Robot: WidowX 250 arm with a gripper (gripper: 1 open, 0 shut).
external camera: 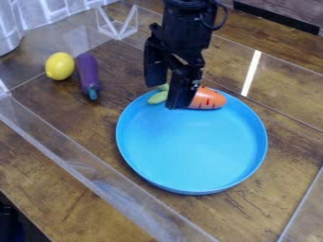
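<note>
The black gripper (175,76) hangs open over the orange carrot (205,98), its fingers reaching down around the carrot's green-topped left part and covering some of it. Whether it touches the carrot I cannot tell. The carrot lies at the back rim of a blue plate (190,151).
A yellow lemon (59,66) and a purple eggplant (89,77) lie to the left on the wooden table (76,161). The table right of the plate and at the front left is clear.
</note>
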